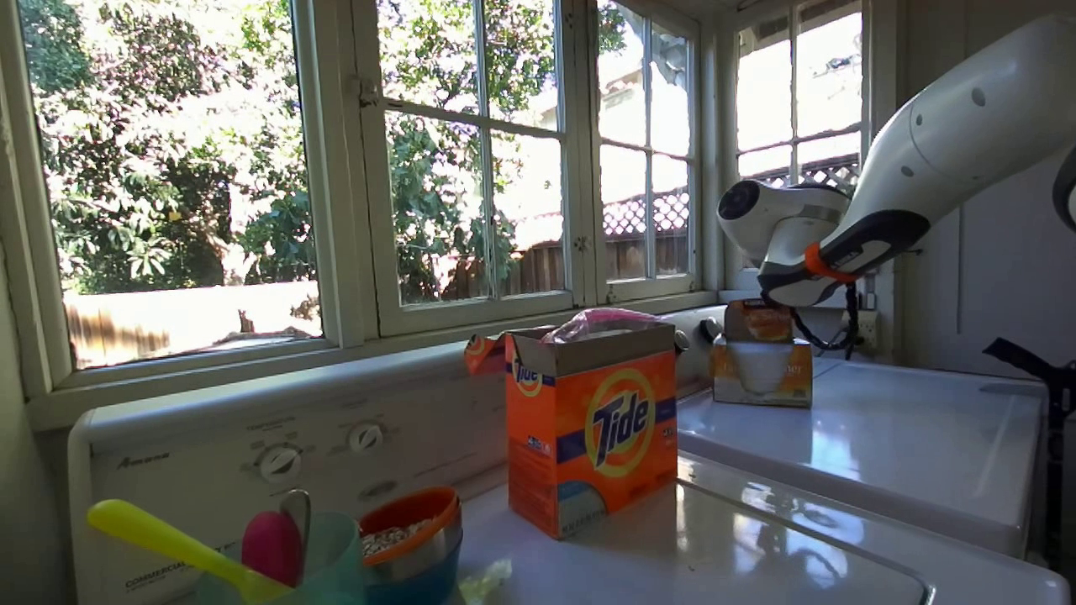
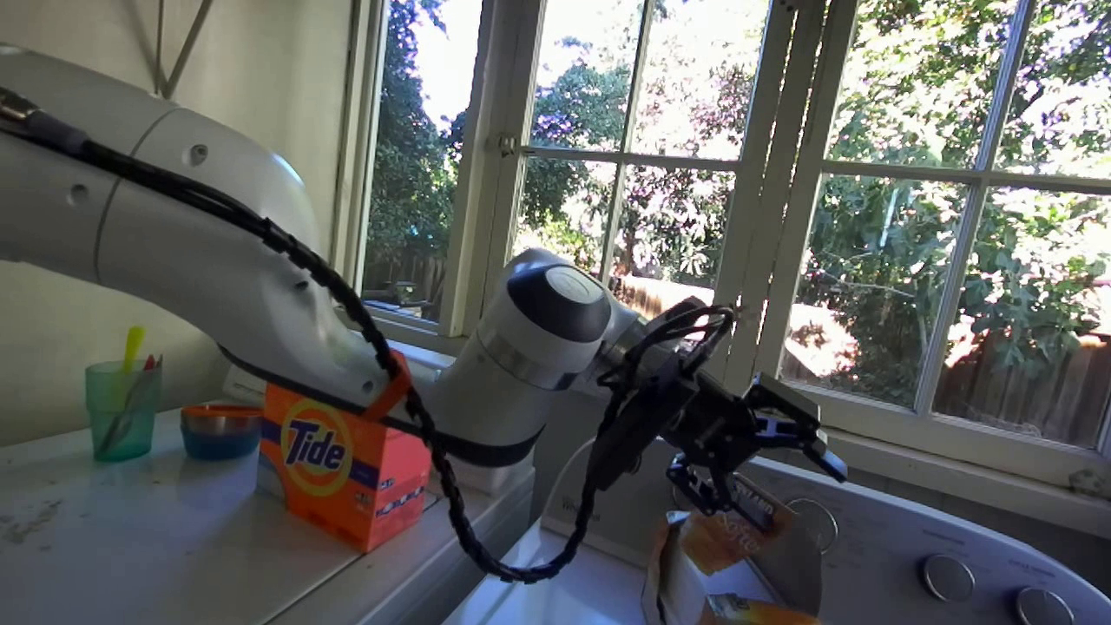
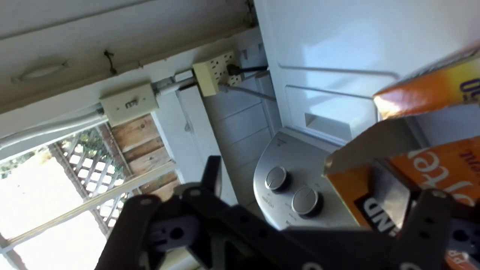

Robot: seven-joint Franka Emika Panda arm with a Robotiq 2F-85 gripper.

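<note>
An orange and white dryer-sheet box (image 1: 762,378) stands on the far machine, with a flap (image 1: 758,321) upright at its top. From the second exterior side, the carton (image 2: 719,542) shows as open-topped, right below my gripper (image 2: 781,488). The fingers are open, their fingers well apart, with nothing seen held between them. One lower finger is close to the raised flap; whether they touch, I cannot tell. In the wrist view the box's orange panel (image 3: 450,166) is at the right, partly hidden behind a dark finger (image 3: 432,207).
A large Tide box (image 1: 595,434) is on the nearer washer. Beside it are a bowl (image 1: 414,534) and a teal cup (image 1: 333,565) with utensils. Control knobs (image 3: 306,200) and the window ledge lie close to the gripper. The far machine's top (image 1: 908,423) has clear space.
</note>
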